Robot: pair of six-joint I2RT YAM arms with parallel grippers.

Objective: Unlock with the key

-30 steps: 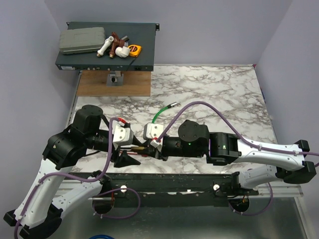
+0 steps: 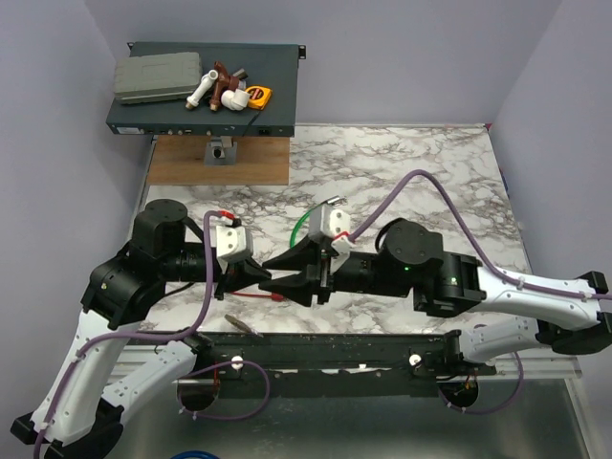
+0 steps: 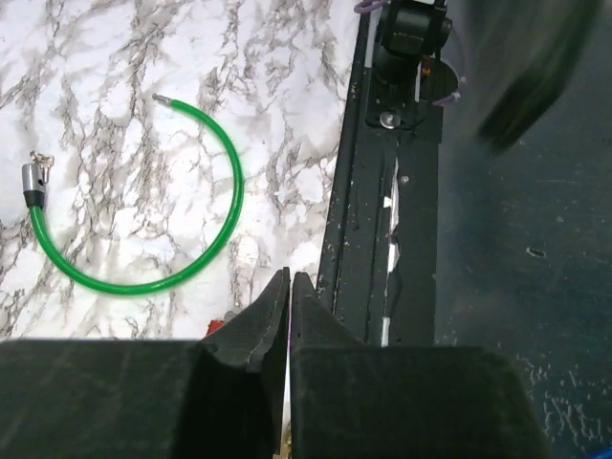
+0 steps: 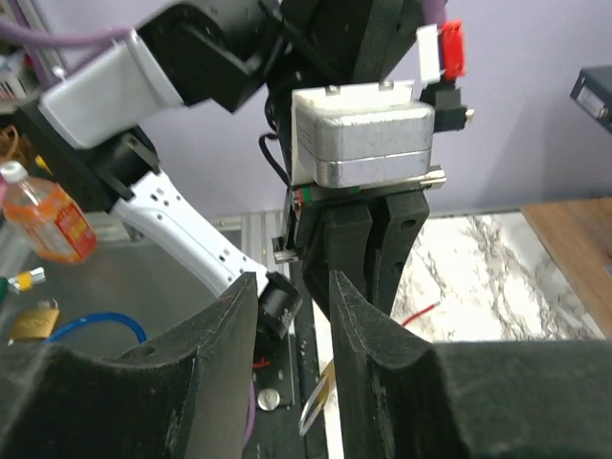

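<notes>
In the left wrist view a green cable lock (image 3: 232, 182) lies curved on the marble, its silver lock head (image 3: 34, 180) at the left with what looks like a small key at it. In the top view the green cable (image 2: 298, 225) shows behind the arms, partly hidden. My left gripper (image 2: 251, 275) is shut, nothing visible between its fingers. My right gripper (image 2: 287, 272) faces it from the right, fingers part open, nothing clearly between them.
A shelf (image 2: 143, 120) with a grey case and tools stands at the back left above a wooden board (image 2: 172, 163). Red leads and small items lie near the front edge (image 2: 382, 349). The back right marble (image 2: 411, 163) is clear.
My right gripper has drawn back to the right from the left one, its fingers now wider in the top view. The left gripper has shifted slightly and looks more closed.
</notes>
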